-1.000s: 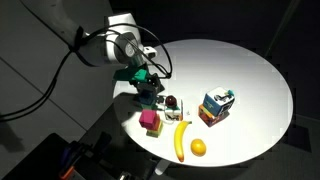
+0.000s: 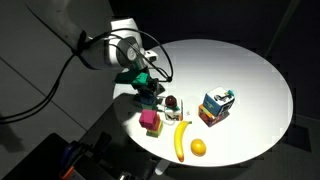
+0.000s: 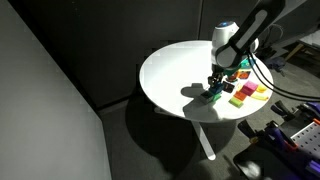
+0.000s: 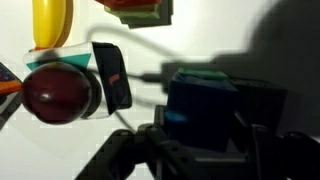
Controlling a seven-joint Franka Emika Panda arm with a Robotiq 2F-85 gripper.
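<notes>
A dark cube with a blue face and a green edge point(image 4: 200, 105) is at my gripper in the wrist view. The dark fingers lie around its near end, and shadow hides whether they touch it. From the first exterior view, my gripper point(image 2: 148, 90) is low over the table's left side, with the cube point(image 2: 148, 99) below it, partly covered. In the second exterior view the gripper point(image 3: 218, 82) is over the middle of the table, its dark fingers showing above the cube.
Close by are a pink cube on a stack point(image 2: 150, 118) and a dark red ball on a small box point(image 2: 171, 102). A banana point(image 2: 181, 140), an orange point(image 2: 198, 147) and a larger box point(image 2: 216, 104) lie farther right. The back of the table point(image 2: 225, 60) is free.
The white arm has come down slightly over the cube. The other objects look unmoved.
</notes>
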